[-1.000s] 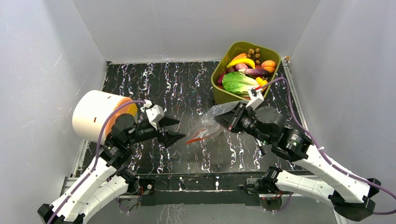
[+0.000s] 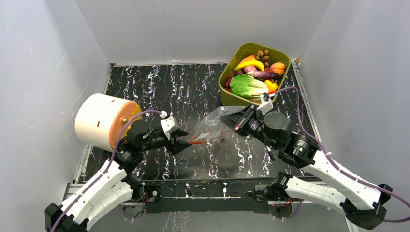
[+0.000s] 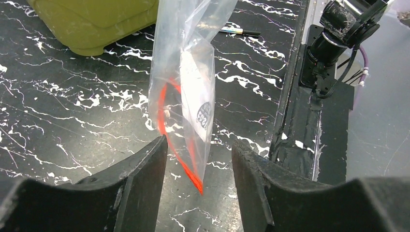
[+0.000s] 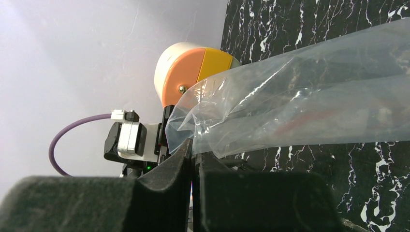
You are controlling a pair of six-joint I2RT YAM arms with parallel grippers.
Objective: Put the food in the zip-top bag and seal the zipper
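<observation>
A clear zip top bag [image 2: 211,126] with a red strip along its low left end hangs slanting over the dark table. My right gripper [image 2: 231,122] is shut on the bag's upper right end; in the right wrist view the film of the bag [image 4: 290,106] rises from the closed fingertips. My left gripper stands part open, with the bag's red strip [image 3: 196,181] hanging in view between its two fingers and touching neither visibly. A green bin [image 2: 227,99] at the back right holds the food, including a lettuce [image 2: 248,86], an eggplant [image 2: 263,75] and a banana [image 2: 249,64].
A cream and orange roll [image 2: 104,121] stands at the left beside my left arm. A dark pen [image 3: 240,31] lies on the table under my right arm. The table's back left and front middle are clear.
My left gripper has moved a little right, and its fingers have drawn closer together. The bag's red end has swung up and left, nearer those fingers. My right arm has shifted only slightly.
</observation>
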